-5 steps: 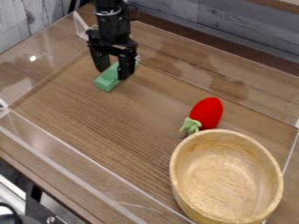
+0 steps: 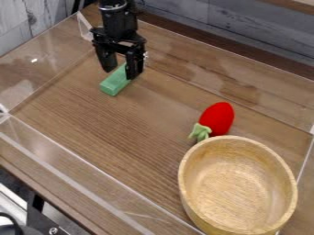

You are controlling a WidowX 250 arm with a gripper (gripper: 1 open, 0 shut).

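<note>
My black gripper (image 2: 119, 57) hangs open at the upper left, just above and behind a green block (image 2: 117, 81) lying on the wooden table. A red vegetable-like toy (image 2: 215, 119) with green leaves lies right of centre.
A large tan bowl (image 2: 238, 222) stands at the lower right. The middle and left of the wooden table (image 2: 105, 138) are otherwise clear. Grey walls border the back.
My gripper has risen slightly toward the back, uncovering more of the green block. The red toy and bowl are unmoved.
</note>
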